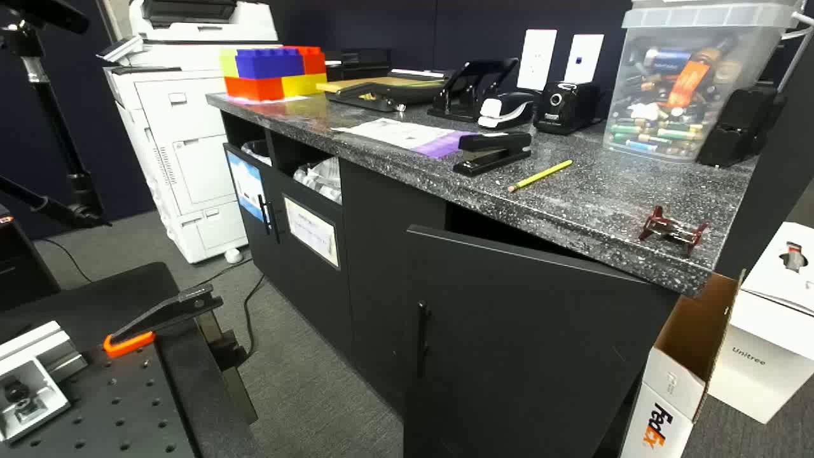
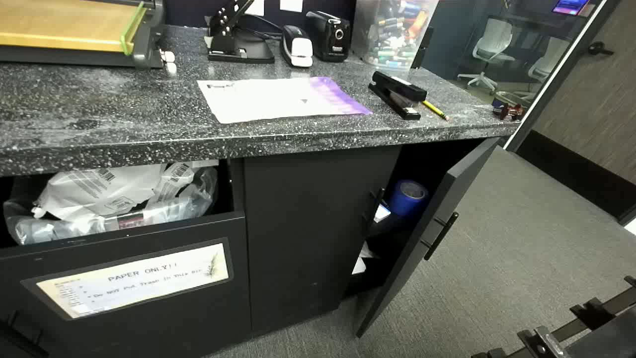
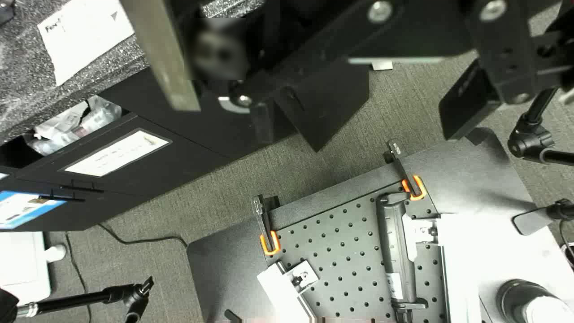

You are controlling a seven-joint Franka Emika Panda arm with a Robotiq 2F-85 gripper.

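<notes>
In the wrist view my gripper stands open, its two dark fingers wide apart with nothing between them. Beyond it, below the counter, are the black cabinet's open door (image 3: 339, 102) and the grey carpet. Neither exterior view shows the gripper. That door (image 1: 526, 343) stands ajar, and in exterior view 2 a blue roll (image 2: 409, 198) sits on the shelf behind it. On the speckled counter (image 2: 107, 113) lie a black stapler (image 1: 492, 152), a yellow pencil (image 1: 540, 175), a white and purple paper (image 2: 280, 98) and a small dark red object (image 1: 673, 230).
A clear bin of batteries (image 1: 679, 84), a hole punch (image 2: 238, 42) and colored blocks (image 1: 271, 72) stand along the counter. An open FedEx box (image 1: 664, 404) is beside the door. The perforated base plate (image 3: 333, 247) carries clamps and metal fixtures. Carpet lies clear between base and cabinet.
</notes>
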